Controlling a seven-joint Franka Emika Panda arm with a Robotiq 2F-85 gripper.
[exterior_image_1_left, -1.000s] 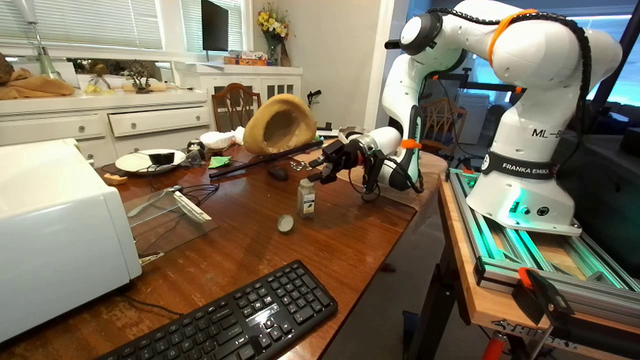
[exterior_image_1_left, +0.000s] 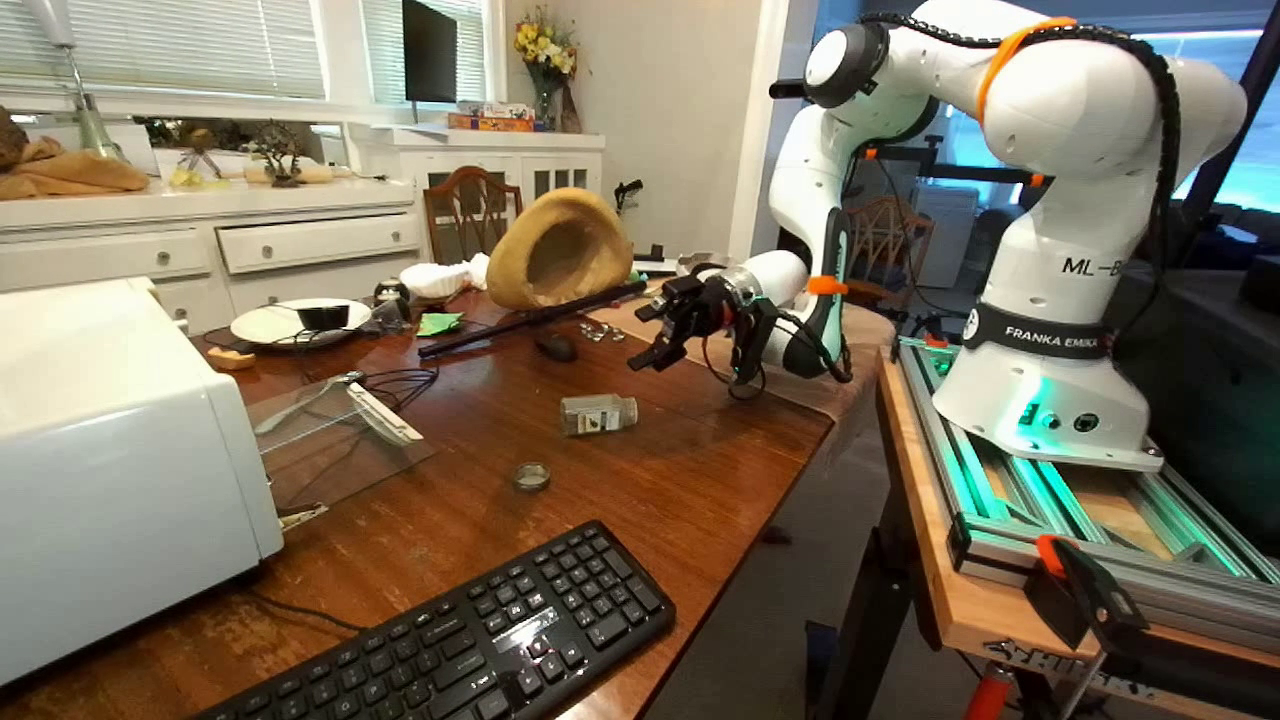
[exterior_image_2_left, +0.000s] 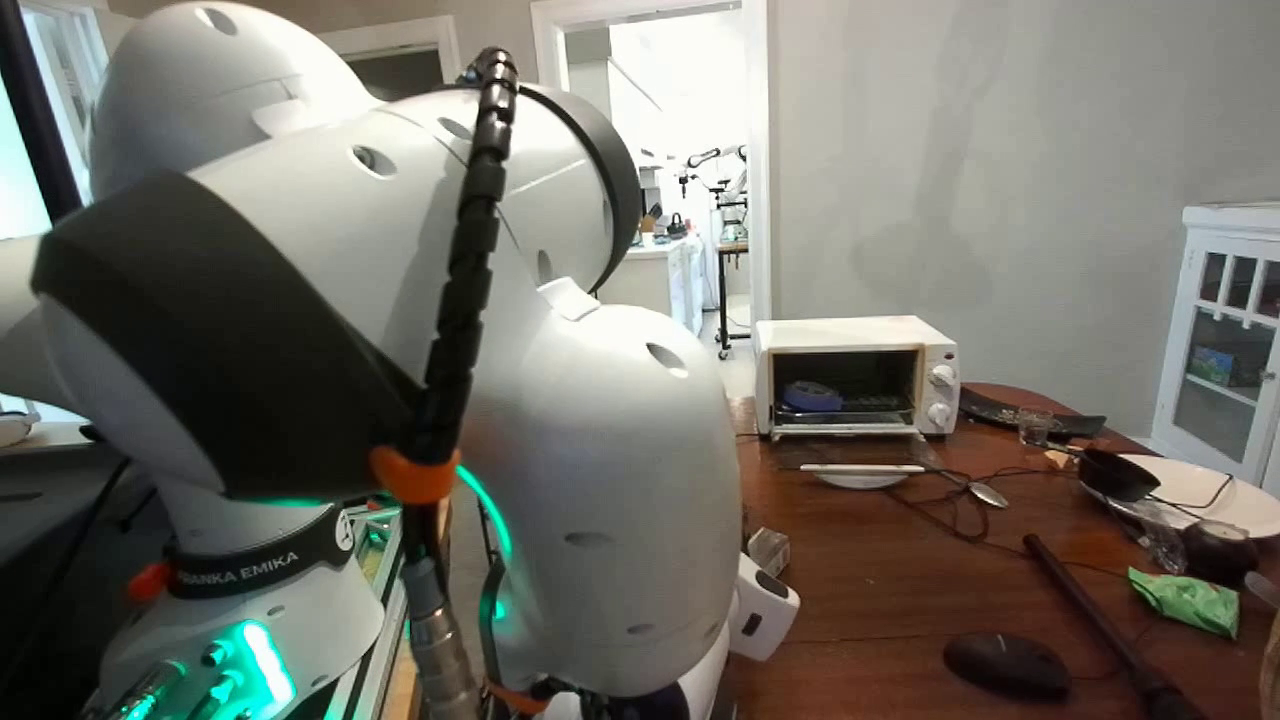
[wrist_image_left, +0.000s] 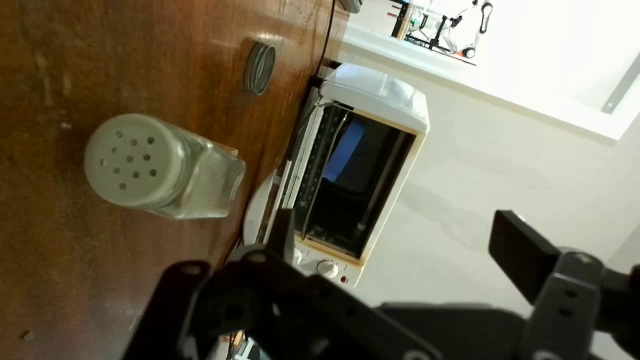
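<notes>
A clear shaker jar (exterior_image_1_left: 599, 415) with a label lies on its side on the wooden table. Its perforated top (wrist_image_left: 133, 159) faces my camera in the wrist view. A short way off rests its round lid (exterior_image_1_left: 531, 476), which shows as a grey ring-like lid (wrist_image_left: 259, 68) in the wrist view. My gripper (exterior_image_1_left: 644, 336) hangs above the table, back from the jar and not touching it. In the wrist view the gripper stands wide open, nothing between its fingers. The arm hides the gripper in exterior view 2.
A white toaster oven (exterior_image_2_left: 858, 324) stands at the table's far end. A black keyboard (exterior_image_1_left: 480, 636) lies along the near edge. Toward the back are a black mouse (exterior_image_2_left: 1005, 664), a dark rod (exterior_image_2_left: 1098, 618) and a straw hat (exterior_image_1_left: 510, 270). Table around the jar is bare except for its lid.
The jar stood upright by the gripper's fingertips and now lies tipped over. Its lid has shifted toward the keyboard and lies flatter. My gripper has moved slightly to the right.
</notes>
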